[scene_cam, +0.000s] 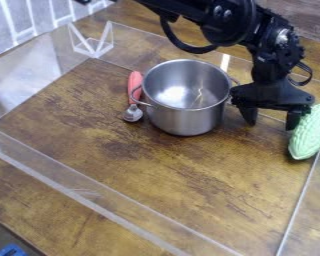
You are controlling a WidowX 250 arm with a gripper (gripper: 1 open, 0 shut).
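Observation:
A steel pot (183,110) stands near the middle of the wooden surface. A pink-red utensil (135,85) and a small silver piece (133,114) lie at its left. At the right, a pale green corn-like object (310,135) rests on the surface. The black gripper (276,110) is low between pot and green object, its front beside the green object's upper left. I cannot tell whether its fingers are open or shut.
A clear plastic wall (69,185) runs around the work area. The wooden surface (109,170) is mostly bare at front and left. A blue item (8,250) sits at the bottom-left corner.

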